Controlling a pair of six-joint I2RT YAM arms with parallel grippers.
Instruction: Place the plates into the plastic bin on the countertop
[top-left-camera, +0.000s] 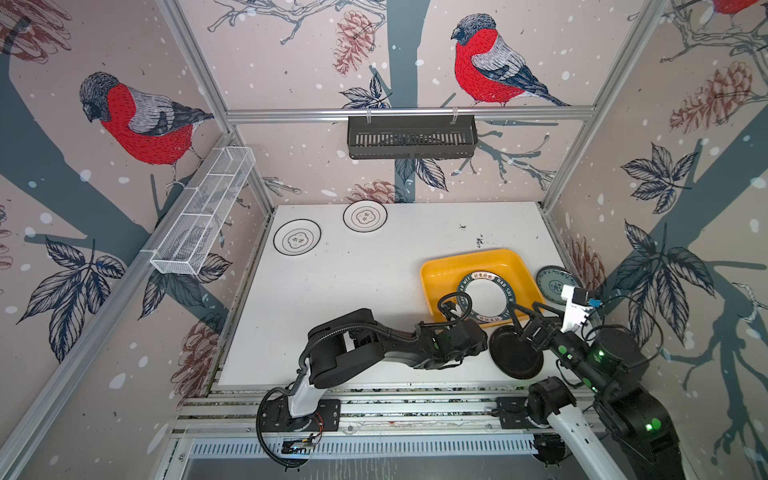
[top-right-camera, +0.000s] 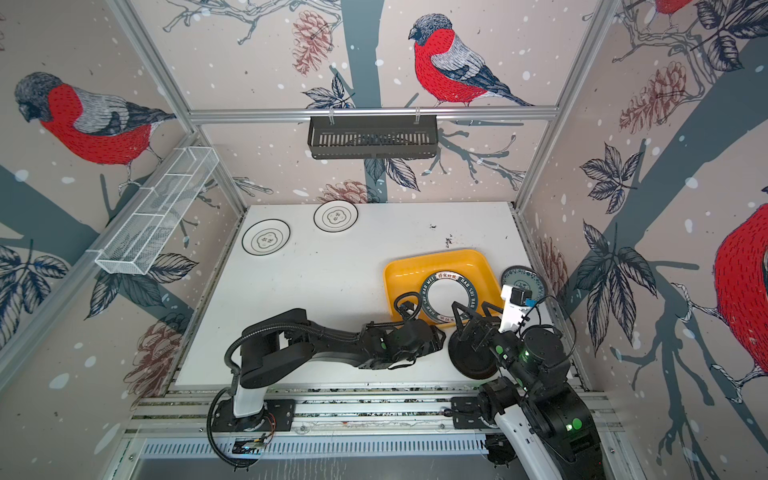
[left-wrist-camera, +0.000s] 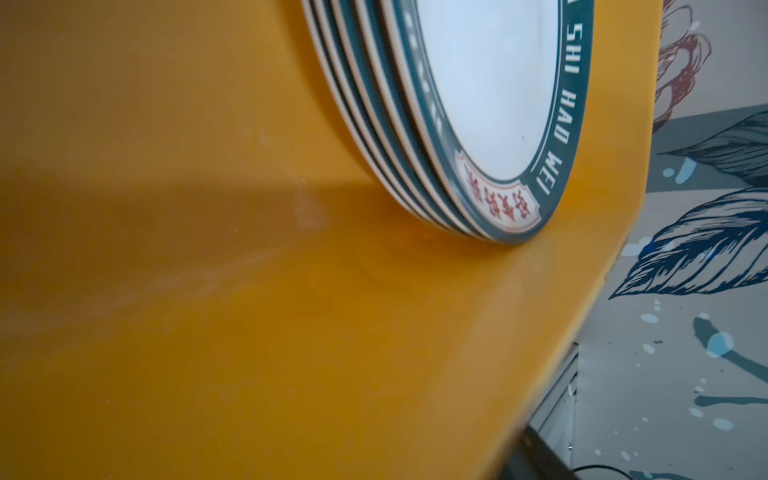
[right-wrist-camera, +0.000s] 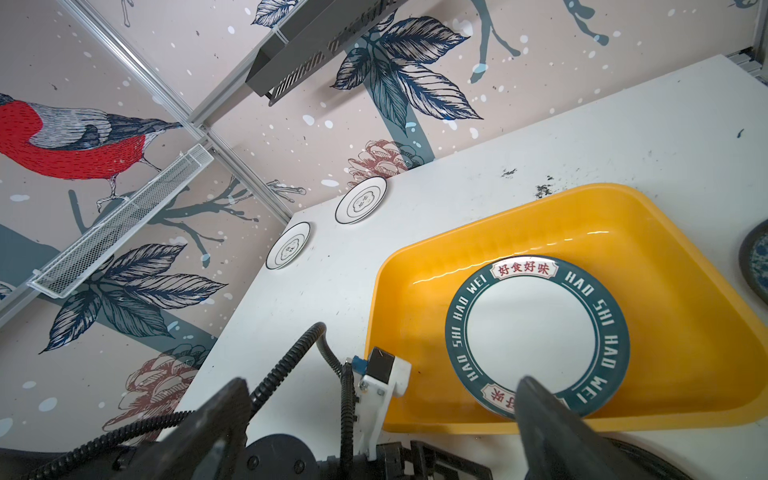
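A stack of green-rimmed white plates (right-wrist-camera: 531, 336) lies in the yellow plastic bin (right-wrist-camera: 680, 320) at the right of the counter. My left gripper (top-left-camera: 454, 312) is low at the bin's near left side; its wrist view shows the bin floor and stacked plates (left-wrist-camera: 496, 96), but not its fingers, so I cannot tell whether it is open or shut. My right gripper (top-right-camera: 471, 316) stands open over the bin's near right edge, empty. Outside the bin lie a black plate (top-left-camera: 512, 356), a patterned green plate (top-left-camera: 556, 284) and two white plates (top-left-camera: 297, 237) at the back left.
A dark rack (top-left-camera: 412, 137) hangs on the back rail and a white wire basket (top-left-camera: 200, 212) on the left rail. The middle and front left of the white counter (top-left-camera: 336, 280) are clear.
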